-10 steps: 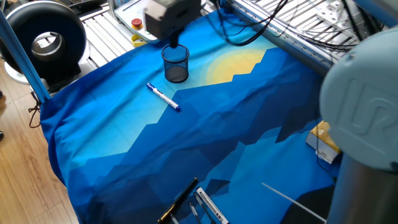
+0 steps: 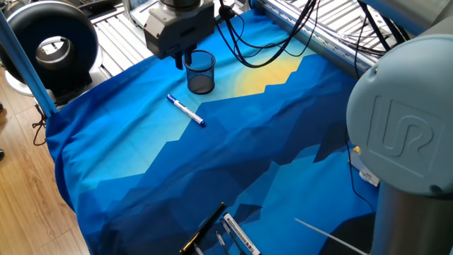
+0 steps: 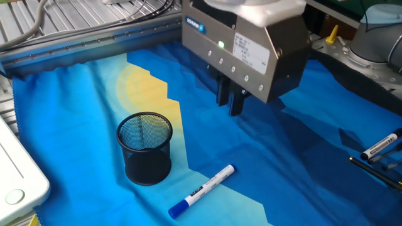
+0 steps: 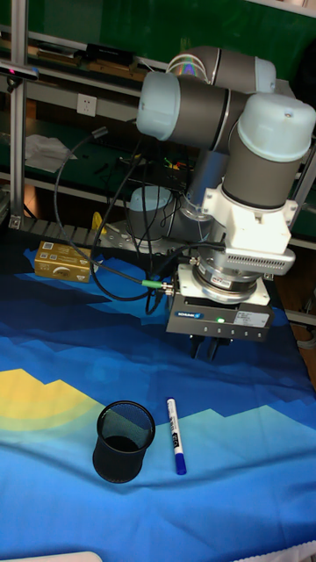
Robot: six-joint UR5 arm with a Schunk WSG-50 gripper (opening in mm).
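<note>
A black mesh pen cup (image 3: 146,150) stands upright on the blue patterned cloth. Its inside looks empty in exterior view 2. Beside it lies a white marker with a blue cap and blue end (image 3: 202,190), apart from the cup. My gripper (image 3: 228,107) hangs above the cloth, clear of both things. Its two dark fingers point down with a narrow gap and nothing between them, so it is open. In exterior view 1 the gripper (image 2: 184,62) overlaps the cup's rim only by line of sight. Exterior view 3 has it behind and to the right of the marker (image 4: 175,435).
Several more pens and a black-and-white marker (image 2: 241,234) lie at the cloth's opposite side. A small yellow-brown box (image 4: 61,262) stands near the arm's base. Loose black cables (image 2: 272,42) hang by the arm. The cloth's middle is clear.
In exterior view 1 my gripper has shifted left and a little nearer, and its fingers now show apart from each other. The arm's round joint has moved left, covering more of the box. Cup and marker are unmoved.
</note>
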